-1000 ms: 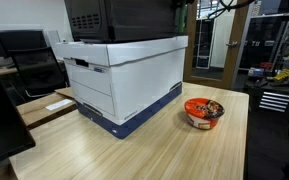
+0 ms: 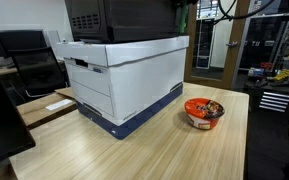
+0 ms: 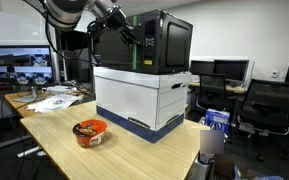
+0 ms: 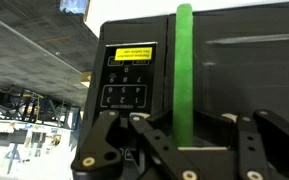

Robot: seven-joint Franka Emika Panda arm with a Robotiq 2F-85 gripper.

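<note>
A long green stick [image 4: 184,65] stands upright in the wrist view, with my gripper shut on its lower part in that picture. Behind it is the front of a black microwave [image 4: 234,68], whose keypad [image 4: 125,96] and yellow sticker [image 4: 133,54] lie left of the stick. In exterior view 2 the green stick [image 3: 136,45] hangs beside the microwave [image 3: 170,45]. Whether stick and microwave touch, I cannot tell. Only the green stick [image 2: 182,20] shows clearly near the top edge of exterior view 1; the gripper is hard to make out there.
Under the microwave are white boxes [image 2: 134,88] on a dark blue base [image 2: 134,122]. A sealed orange-red instant-noodle bowl [image 2: 199,121] sits on the wooden table [image 2: 114,158]. Bare tabletop lies in front of the boxes. Papers [image 3: 54,103] lie behind the bowl.
The stick and arm near the top edge of exterior view 1 have shifted only very slightly. Bowl, boxes and microwave have stayed put.
</note>
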